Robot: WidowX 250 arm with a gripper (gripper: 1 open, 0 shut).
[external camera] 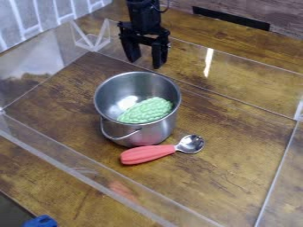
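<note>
My gripper (pixel 144 51) hangs at the top centre of the view, dark, above the wooden surface behind the pot, with its fingers apart and nothing visible between them. A steel pot (pixel 124 91) with a wire handle stands in the middle, holding a pale green textured object (pixel 145 112). In front of it and to the right lies a spoon (pixel 160 151) with a red handle and a metal head.
Clear plastic walls surround the wooden work surface (pixel 231 142). The right half is otherwise bare, as is the area left of the pot. A blue object (pixel 39 221) sits at the bottom left corner.
</note>
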